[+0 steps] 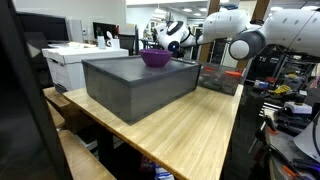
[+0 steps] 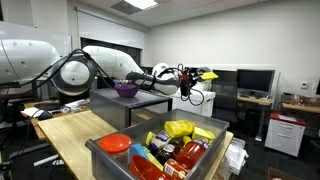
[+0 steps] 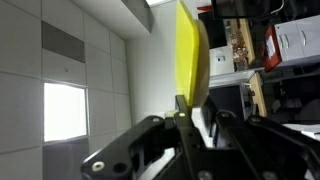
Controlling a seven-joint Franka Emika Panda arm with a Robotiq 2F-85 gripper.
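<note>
A yellow object is held out in the air at the end of the arm, high above the far side of the table. My gripper is shut on it. From the wrist view, the long yellow object rises from between the dark fingertips, tilted slightly, with its lower end hidden by them. In exterior view 1 the gripper is small and lies behind the purple bowl, and the yellow object cannot be made out clearly there.
The purple bowl rests on a long grey box. A grey bin holds several red, yellow, blue and green items. Bare wooden tabletop lies in front of the box. Desks with monitors stand behind.
</note>
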